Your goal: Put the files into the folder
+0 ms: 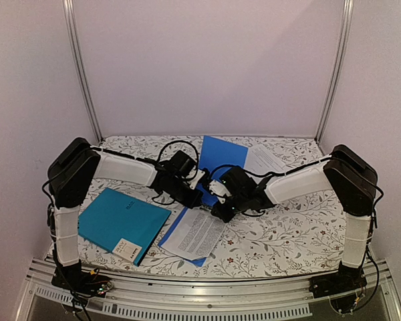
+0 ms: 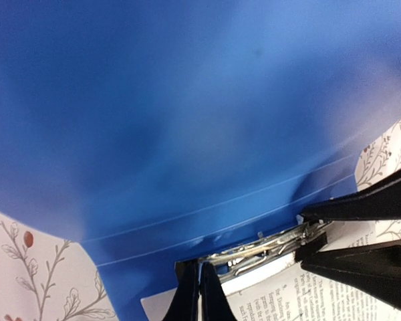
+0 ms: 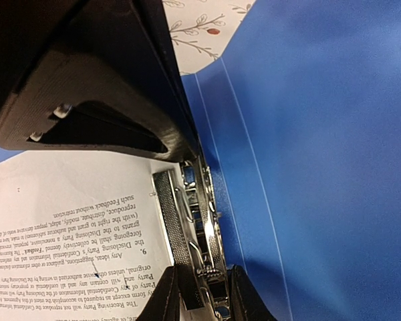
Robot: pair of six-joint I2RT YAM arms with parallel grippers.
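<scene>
A blue folder [image 1: 222, 152] lies open at the centre, printed sheets [image 1: 190, 237] on its near half. A metal clip bar [image 3: 180, 234] runs along the spine over the paper's edge. My left gripper [image 1: 195, 200] is at the clip's left part, shut, its tips at the metal in the left wrist view. My right gripper [image 1: 220, 212] is at the same clip, fingertips [image 3: 184, 287] on the bar in the right wrist view, part open; whether it holds the bar is unclear.
A teal folder [image 1: 123, 217] with a label lies at the front left. More printed sheets [image 1: 266, 160] lie at the back right. The table is clear at the front right.
</scene>
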